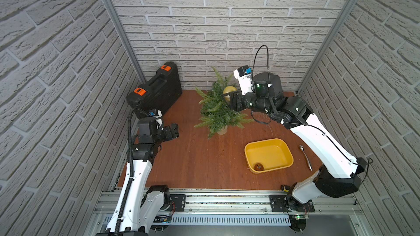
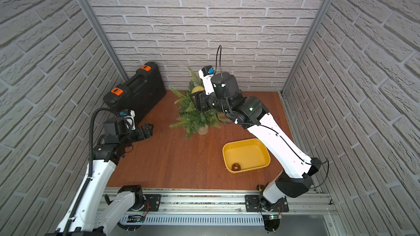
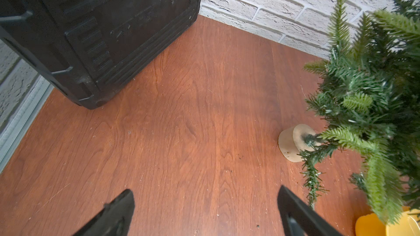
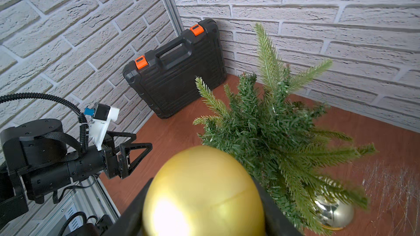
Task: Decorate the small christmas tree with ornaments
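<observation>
The small green tree [image 1: 215, 112] stands upright near the middle of the table on a wooden base [image 3: 292, 143]. A shiny gold ball [image 4: 203, 192] sits between the fingers of my right gripper [image 1: 230, 98], which is part open and moving, high by the tree's upper right side. In the right wrist view the ball covers much of the gripper. A second shiny ball [image 4: 336, 212] shows low at the tree's right, partly behind branches; whether it hangs or rests is unclear. My left gripper is open and empty, far left of the tree.
A yellow bin [image 1: 276, 153] at the front right has one small brown, shiny item [image 1: 259, 166] in its corner. To its right lies a spoon-like tool [image 1: 306, 157]. A black case [image 1: 159, 89] stands back left. The table's front middle is clear.
</observation>
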